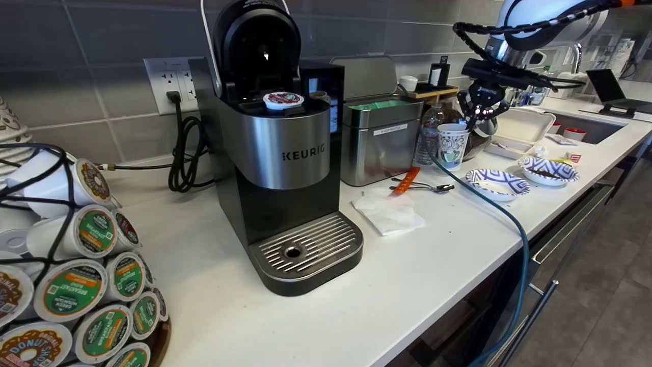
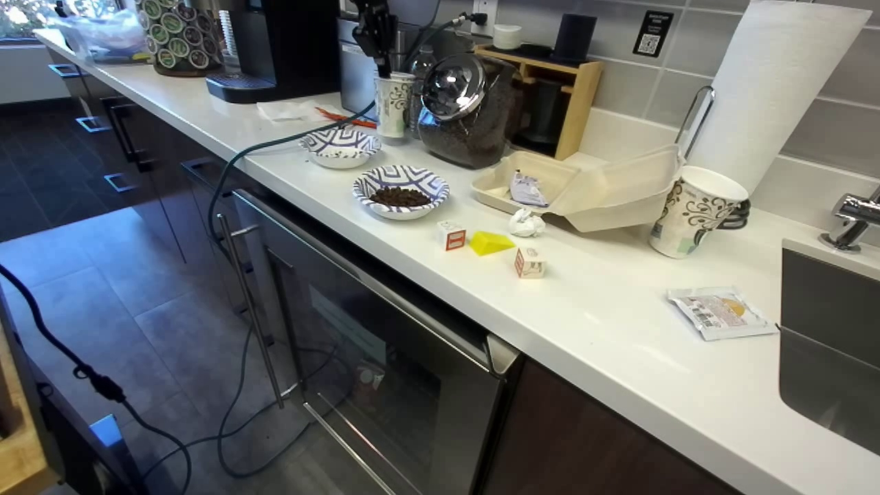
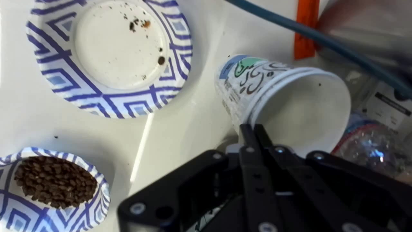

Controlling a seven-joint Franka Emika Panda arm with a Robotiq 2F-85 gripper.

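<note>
A patterned paper cup, apparently two nested together since a double rim shows in the wrist view, stands near the metal bin. My gripper points down at its rim. Seen from the wrist, the gripper is shut with the cup's near rim pinched between its narrow black fingertips, one inside and one outside. The cup looks empty except for a dark speck on the inner wall. In the second exterior view the cup is roughly upright; whether its base touches the counter is unclear.
A coffee machine with a pod on top stands left of the bin. Close to the cup are a water bottle, a glass jar, a nearly empty bowl and one of dark bits. A blue cable crosses nearby.
</note>
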